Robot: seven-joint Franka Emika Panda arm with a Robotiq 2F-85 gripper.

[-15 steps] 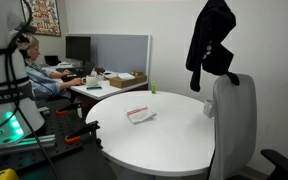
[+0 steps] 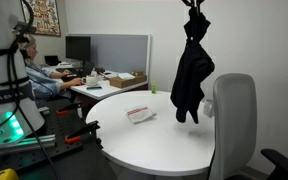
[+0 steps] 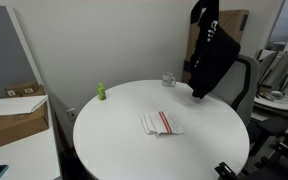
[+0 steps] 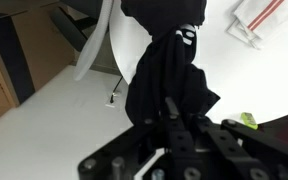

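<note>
A black cloth (image 2: 192,75) hangs in a long, bunched drape over the far right part of the round white table (image 2: 134,152). In exterior view 2 the cloth (image 3: 214,45) runs down from the top edge to just over the tabletop; whether its lower tip touches cannot be told. From the wrist, the cloth (image 4: 164,75) stretches away from my gripper, which is shut on its upper end. White marks show on the fabric. The fingers are dark against it, so the exact pinch is hard to make out.
A folded white cloth with red stripes (image 3: 162,122) lies mid-table. Near the hanging fabric stands a white mug (image 3: 168,79); a green bottle (image 3: 101,91) is at the far edge. A grey chair (image 2: 234,125) borders the right side. The front of the tabletop is clear.
The black cloth has come down and slightly left in exterior view 1. Its lower end is now close to the tabletop, and it hangs longer and narrower.
</note>
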